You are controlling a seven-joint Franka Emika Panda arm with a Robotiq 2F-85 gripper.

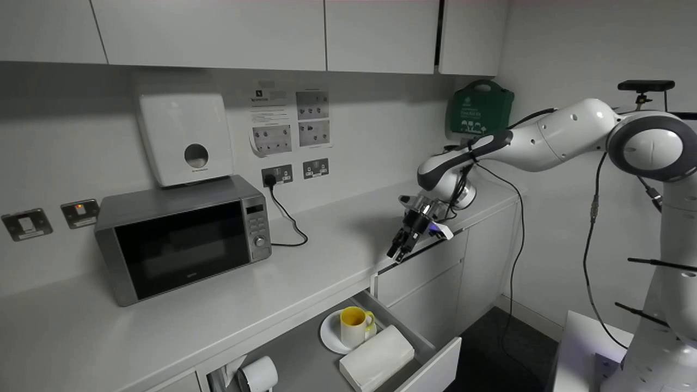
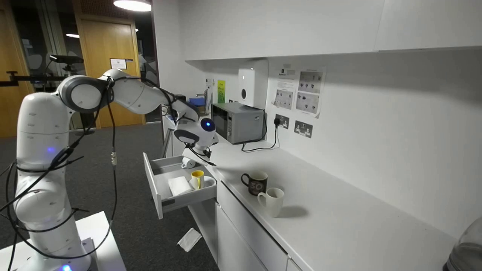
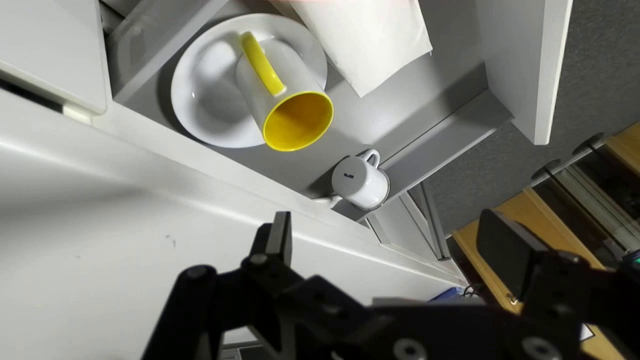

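In the wrist view my gripper stands open, its two fingers wide apart and nothing between them. Exterior view 1 has the gripper tilted down over the counter's front edge, above the open drawer. Inside that drawer a white mug with yellow handle and inside rests on a white plate. Beside it lies a white rectangular object. A white mug lies tipped over in the drawer's far-left part. Exterior view 2 hides the gripper behind the arm.
A dark mug and a white mug stand on the counter. The microwave sits farther left against the wall. White paper lies on the floor. The counter between microwave and gripper is clear.
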